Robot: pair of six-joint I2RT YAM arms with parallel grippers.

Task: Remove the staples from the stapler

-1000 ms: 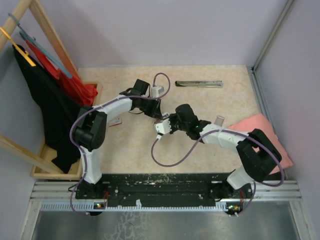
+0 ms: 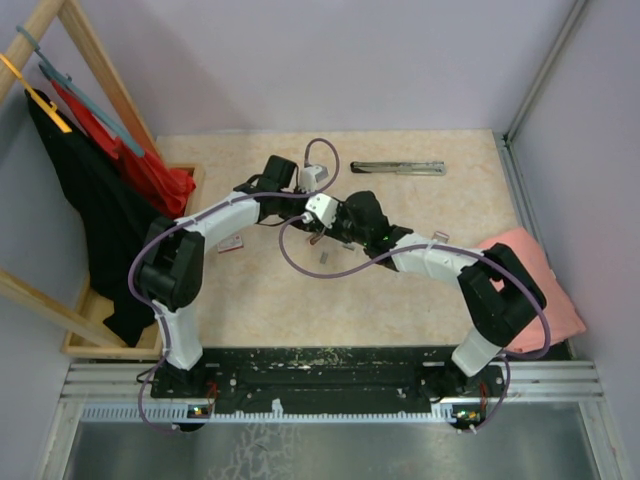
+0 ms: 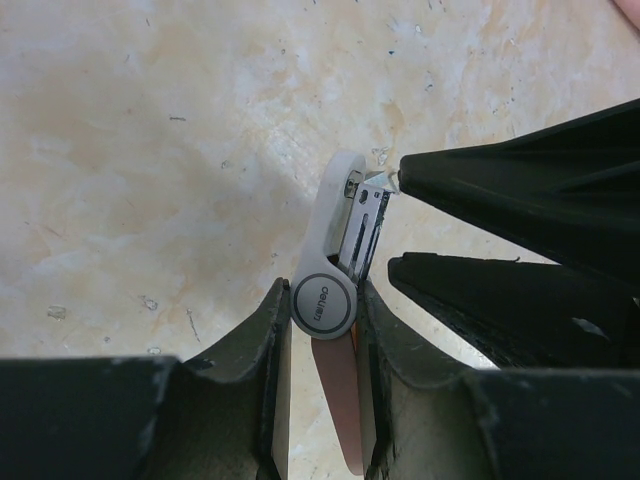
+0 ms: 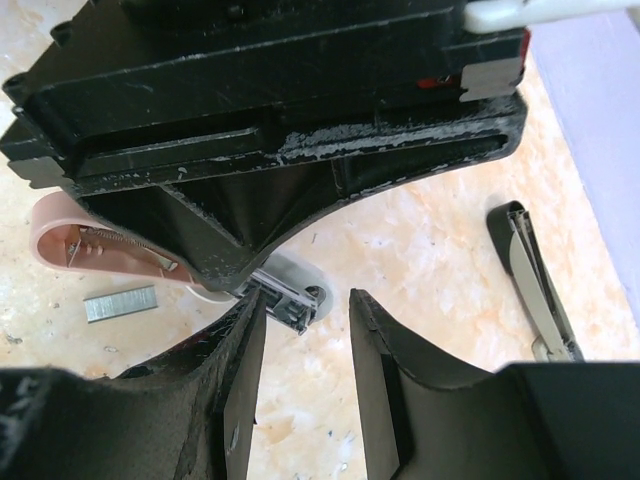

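Observation:
In the left wrist view my left gripper is shut on the stapler point(image 3: 340, 210), whose white end with the "deli" badge and metal channel sticks up, a pink section below. My right gripper's dark fingers reach in from the right, parted, their tips point(image 3: 420, 175) at the stapler's channel end. In the right wrist view the right gripper is part open above the stapler's metal end point(image 4: 285, 295); the pink body point(image 4: 115, 255) extends left beneath the other gripper's housing. The top view shows both grippers meeting mid-table, largely hiding the stapler.
A grey staple strip point(image 4: 120, 304) lies on the table. A dark-tipped metal tool point(image 2: 398, 168) lies at the back. A pink cushion point(image 2: 530, 280) is at the right, hanging clothes point(image 2: 90, 210) at the left. The front table is clear.
The right arm has moved up and slightly left, toward the back, coming closer in over the left gripper. The left arm looks nearly unchanged.

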